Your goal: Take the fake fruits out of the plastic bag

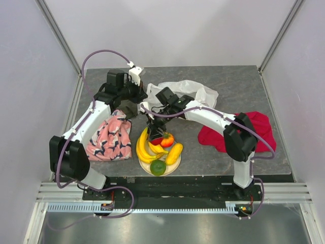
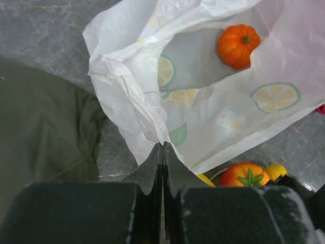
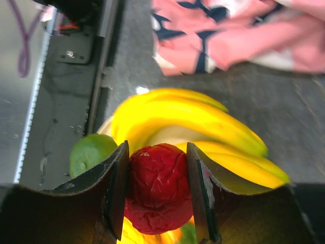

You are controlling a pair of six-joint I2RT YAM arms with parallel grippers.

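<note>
Between the fingers of my right gripper is a dark red round fruit (image 3: 159, 188), held above the plate of fruit. A thin edge of the white plastic bag (image 2: 213, 122) is pinched at the tips of my left gripper, which is shut. Inside the bag's mouth sits a small orange pumpkin (image 2: 238, 47). The round plate (image 1: 146, 166) carries bananas (image 1: 142, 147), a green fruit (image 1: 158, 168), a yellow elongated fruit (image 1: 174, 153) and an orange-red tomato-like fruit (image 1: 167, 140). My right arm covers part of the bag in the top view.
A pink patterned cloth (image 1: 110, 138) lies left of the plate, and a red cloth (image 1: 259, 127) lies to the right. Dark green fabric (image 2: 45, 132) is beside my left gripper. Table between plate and red cloth is bare.
</note>
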